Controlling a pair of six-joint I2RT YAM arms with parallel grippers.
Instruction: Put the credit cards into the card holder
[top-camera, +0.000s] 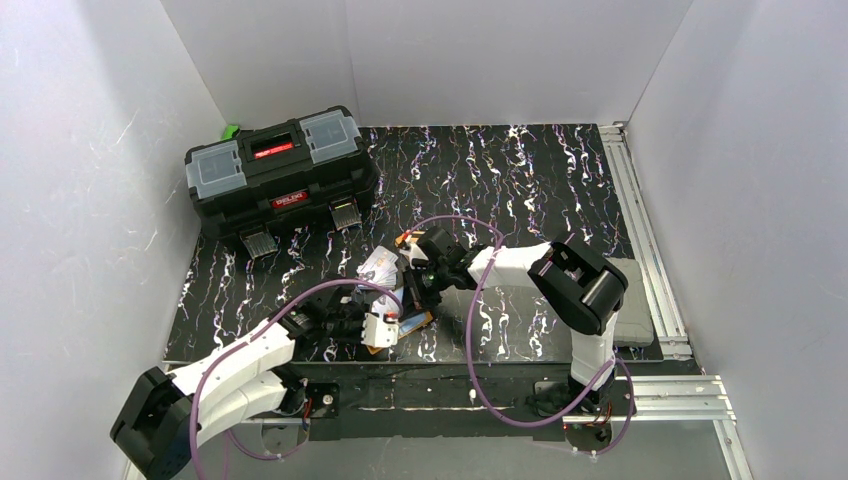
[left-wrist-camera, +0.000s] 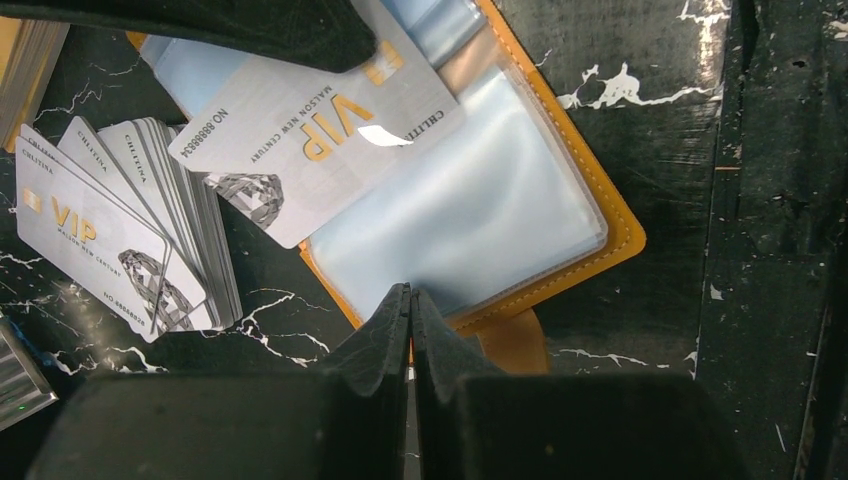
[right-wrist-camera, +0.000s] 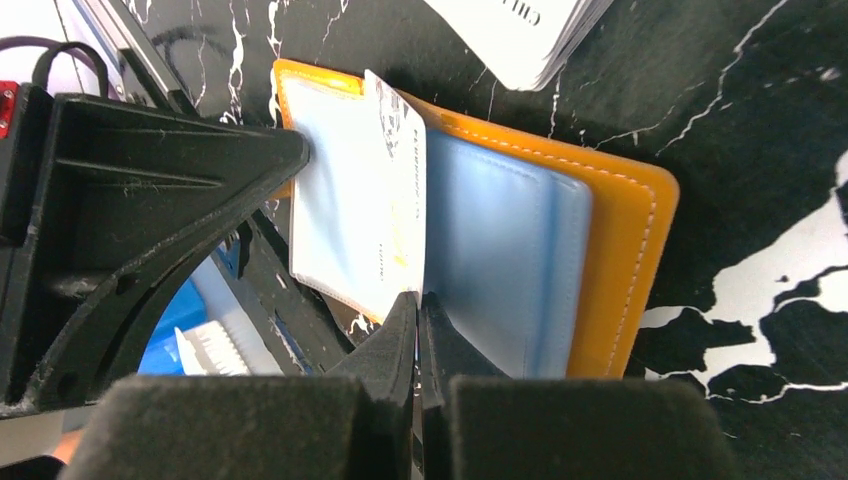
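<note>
The card holder (left-wrist-camera: 480, 210), orange-edged with clear sleeves, lies open on the table. A silver VIP credit card (left-wrist-camera: 320, 130) slants over its sleeves, partly hidden by the right finger in the left wrist view. In the right wrist view that card (right-wrist-camera: 405, 180) stands tilted, its near edge at the fingertips of my right gripper, which is shut on it. My left gripper is shut at the holder's edge; whether any sleeve film is pinched there is unclear. Several more credit cards (left-wrist-camera: 90, 230) lie fanned in a pile beside the holder.
A black toolbox (top-camera: 285, 180) stands at the back left. Another orange-yellow item (left-wrist-camera: 25, 65) shows partly beyond the card pile. Both arms crowd over the holder, while the table's back right is clear.
</note>
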